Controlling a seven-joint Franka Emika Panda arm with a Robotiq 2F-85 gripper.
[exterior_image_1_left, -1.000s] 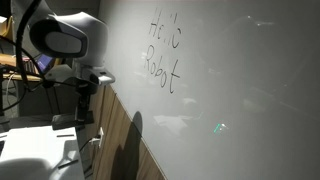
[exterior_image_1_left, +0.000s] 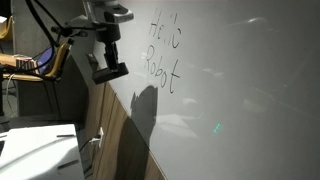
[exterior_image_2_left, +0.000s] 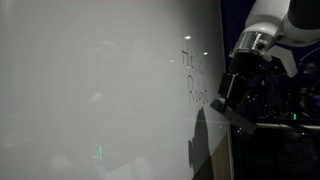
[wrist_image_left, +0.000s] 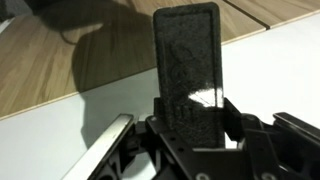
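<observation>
A dark, block-shaped eraser (wrist_image_left: 190, 75) fills the middle of the wrist view, and my gripper is shut on its lower end. In exterior view 1 the same eraser (exterior_image_1_left: 110, 73) hangs below the gripper (exterior_image_1_left: 107, 56), left of the writing and apart from it. The whiteboard (exterior_image_1_left: 240, 80) carries "Hello Robot" in black handwriting (exterior_image_1_left: 161, 68). From the other side, exterior view 2 shows the eraser (exterior_image_2_left: 232, 115) near the board's right edge, by the partly hidden writing (exterior_image_2_left: 195, 90).
Wood panelling (exterior_image_1_left: 120, 140) runs along the board's lower edge. A white table (exterior_image_1_left: 40, 150) stands at lower left, with a chair (exterior_image_1_left: 45, 65) behind it. The rest of the board is free of objects.
My gripper has risen and moved right toward the board, carrying the eraser. Its shadow now falls on the board below the writing. The writing looks unchanged.
</observation>
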